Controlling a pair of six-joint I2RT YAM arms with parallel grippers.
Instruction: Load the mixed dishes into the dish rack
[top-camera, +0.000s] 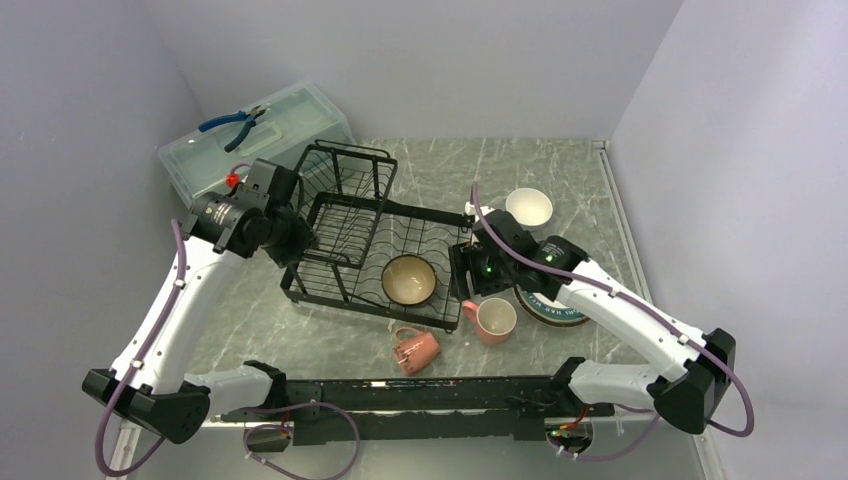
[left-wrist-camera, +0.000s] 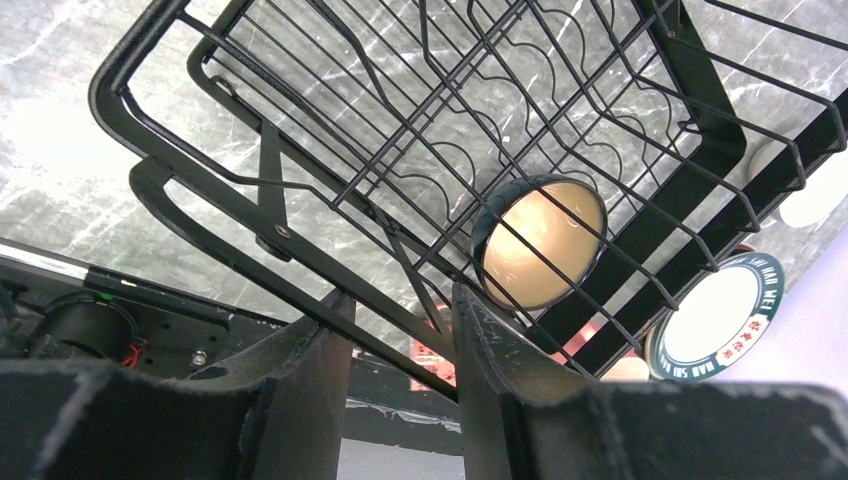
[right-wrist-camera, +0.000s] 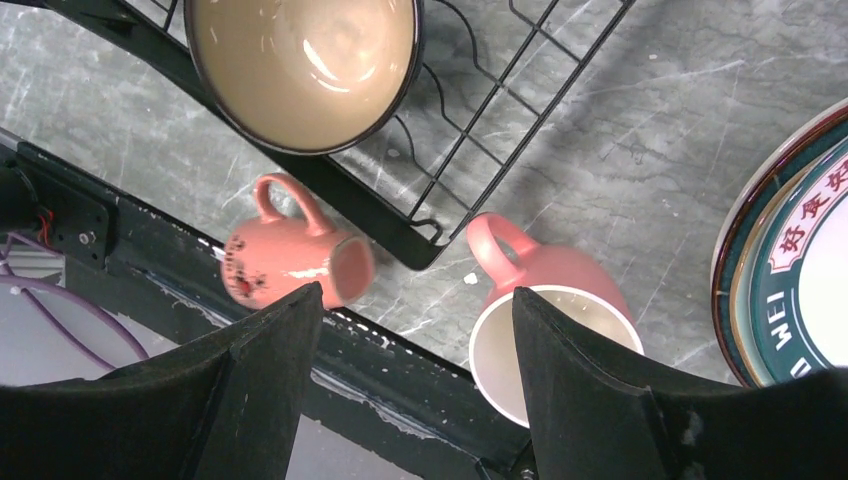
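Note:
A black two-tier wire rack (top-camera: 340, 300) stands mid-table, a beige bowl (top-camera: 408, 280) in its lower tier. My left gripper is at the upper tier's left end, the frame bars lying between its part-open fingers; whether it grips them is unclear. My right gripper hangs open above the rack's front right corner and two pink mugs. One mug (top-camera: 418, 352) lies on its side in front of the rack; the other (top-camera: 495, 318) stands upright to its right. A stack of plates (right-wrist-camera: 810, 260) sits at the right, and a white bowl (top-camera: 529, 205) behind.
A clear plastic box (top-camera: 185, 165) with blue pliers (top-camera: 235, 125) stands at the back left, beside the rack. White walls bound the table. The front left of the table is free.

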